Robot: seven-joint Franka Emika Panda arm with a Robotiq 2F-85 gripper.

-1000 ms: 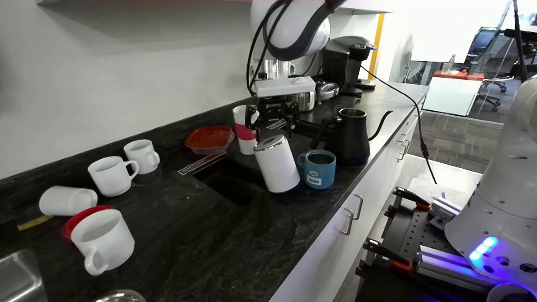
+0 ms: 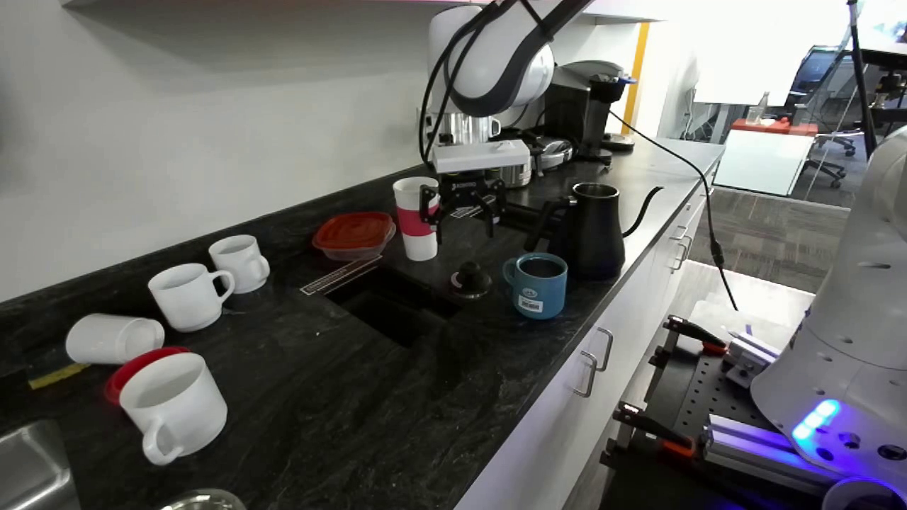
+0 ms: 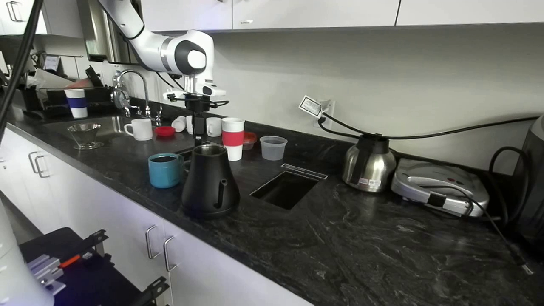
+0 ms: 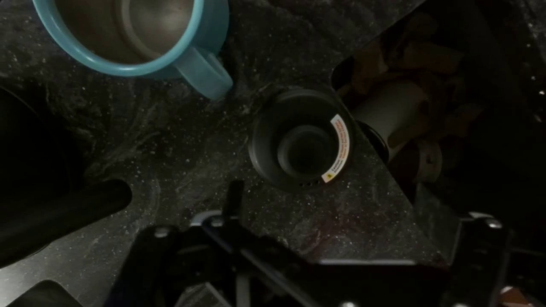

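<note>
My gripper (image 2: 464, 231) hangs open above the counter, nothing between its fingers; in the wrist view its two fingers (image 4: 235, 198) stand wide apart. Below it a round black lid with a knob (image 2: 470, 280) lies by the edge of the rectangular counter opening (image 2: 384, 311). Inside that opening, the wrist view shows a pale cylindrical item (image 4: 393, 110) among crumpled brownish scraps, dimly lit. A teal mug (image 2: 540, 286) stands upright beside the lid, its inside empty or nearly so in the wrist view. The black gooseneck kettle (image 2: 595, 231) is lidless, close to the mug.
A white cup with a red band (image 2: 417, 222) and a red-lidded container (image 2: 353, 235) stand near the wall. Several white mugs (image 2: 183, 297) are at the left. A second opening (image 3: 286, 190) lies behind the kettle. Bare counter (image 2: 425, 425) extends toward the front.
A white canister with a silvery top, tilted below the gripper a second ago, no longer shows above the counter, and the black lid is uncovered. The gripper has shifted slightly right and down.
</note>
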